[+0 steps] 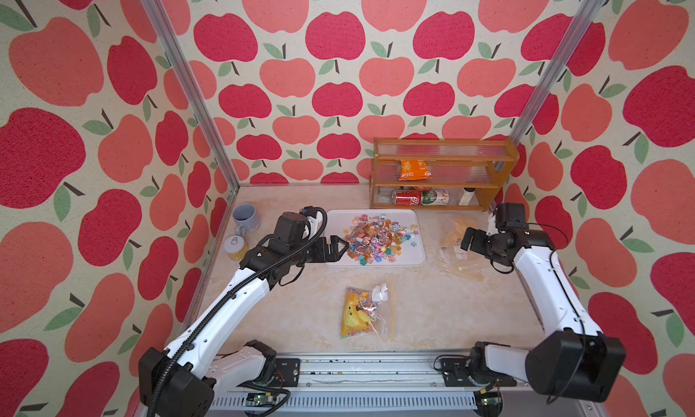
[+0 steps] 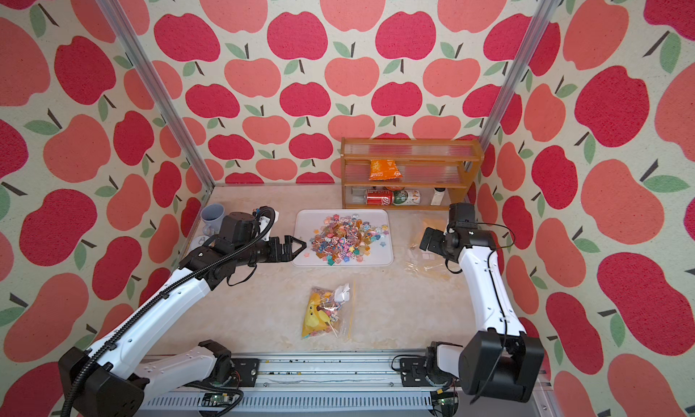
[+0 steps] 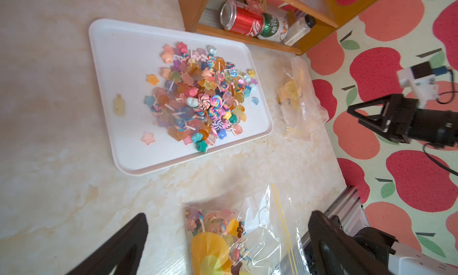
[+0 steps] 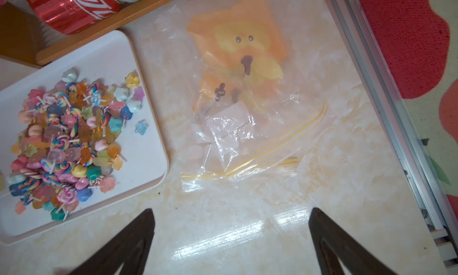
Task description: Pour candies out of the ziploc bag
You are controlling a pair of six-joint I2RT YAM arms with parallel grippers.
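A white tray (image 1: 334, 259) holds a pile of mixed candies (image 3: 200, 103). A filled ziploc bag (image 1: 362, 312) with a yellow print lies at the front middle, below my left wrist camera. Right of the tray, clear bags (image 4: 248, 69), one with an orange bear print, lie flat, seemingly empty of candies. My left gripper (image 1: 333, 249) is open above the tray's left front side, nothing between its fingers. My right gripper (image 1: 474, 240) stands open over the flat bags, with only table and plastic visible below it.
A wooden shelf (image 1: 383, 141) with an orange snack bag, cans and a bottle stands at the back right. A blue mug (image 1: 245, 218) and a can (image 1: 234, 250) sit at the left. The front table on either side of the filled bag is clear.
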